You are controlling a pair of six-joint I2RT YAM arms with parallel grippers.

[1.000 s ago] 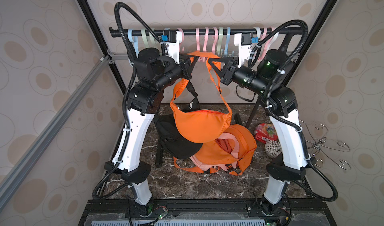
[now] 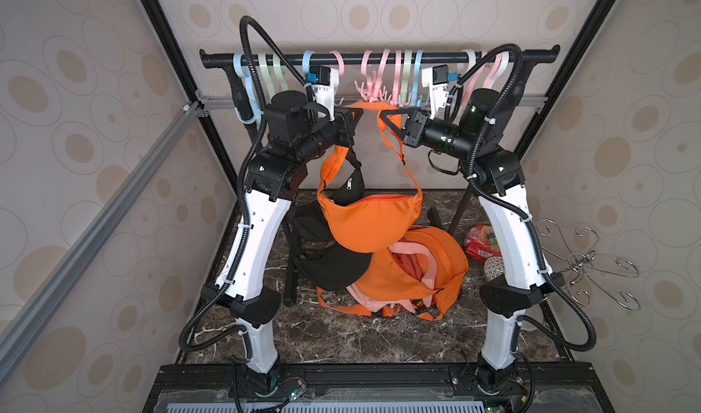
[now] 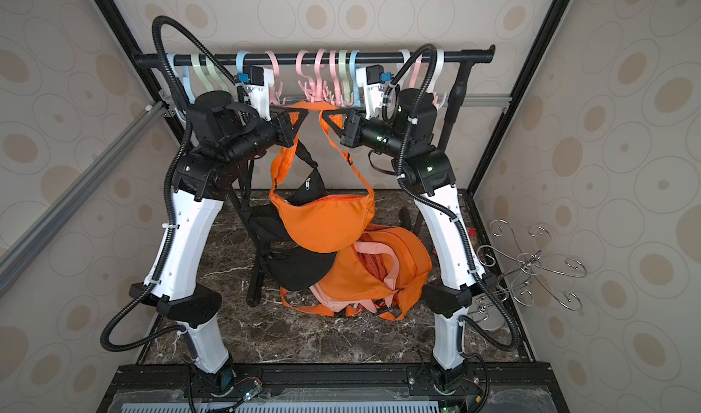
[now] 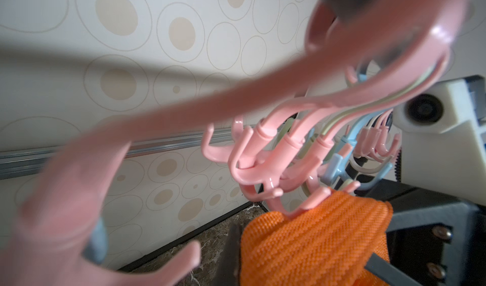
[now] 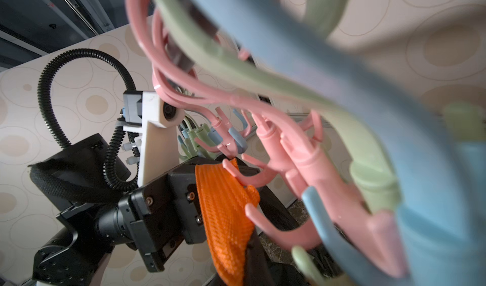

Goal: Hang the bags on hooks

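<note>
The orange half-moon bag (image 2: 376,221) hangs in mid-air by its strap, below the rail. Both grippers pinch that strap near its top: my left gripper (image 2: 359,112) and, a short span to its right, my right gripper (image 2: 384,113), each shut on the webbing. Right behind the raised strap (image 2: 373,105) hang pink multi-prong hooks (image 2: 374,88). In the left wrist view, a pink prong (image 4: 315,201) overlaps the upper edge of the strap (image 4: 311,240). Pink prong tips also cross the strap (image 5: 222,210) in the right wrist view. Whether any prong is inside the loop I cannot tell.
More coloured hooks hang along the black rail (image 2: 438,57), close around both wrists. Below lie a black bag (image 2: 336,265) and an orange backpack (image 2: 445,259). A red package (image 2: 480,243) and a wire rack (image 2: 580,263) are at the right.
Over the last second, the right arm has shifted left and the left arm slightly right. The bag has moved down a little. The pink hooks behind the strap have swung and bunched together.
</note>
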